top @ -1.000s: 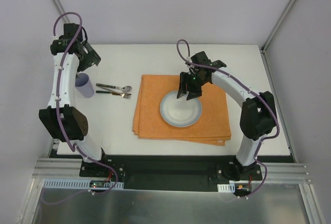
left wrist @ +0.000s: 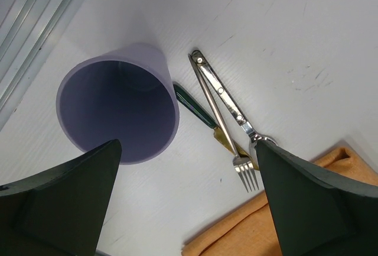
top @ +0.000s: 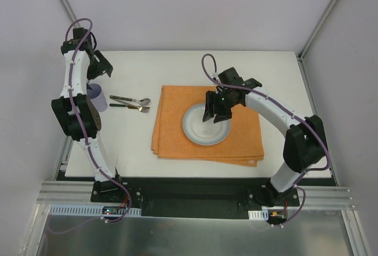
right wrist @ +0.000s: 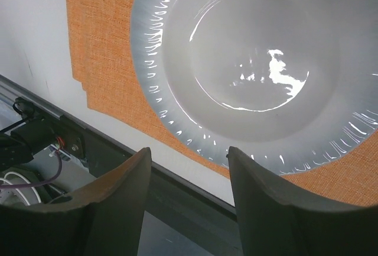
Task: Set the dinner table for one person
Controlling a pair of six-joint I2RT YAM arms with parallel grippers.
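Note:
A white plate rests on the orange cloth in the middle of the table. Above its right part hangs my right gripper, its fingers apart and nothing between them; in the right wrist view the plate lies beyond the fingertips. The purple cup is at the far left, and its open mouth faces the left wrist camera. My left gripper is wide open above it, holding nothing. To the cup's right lie a spoon, a fork and a green-handled knife, close together and overlapping.
The orange cloth appears layered, with a lower edge sticking out at the front. Bare white table stretches behind the cutlery and cloth. A metal frame rail runs close to the cup on the left.
The right gripper has come slightly forward over the plate. The left gripper moved a little left. Plate, cup and cutlery stay put.

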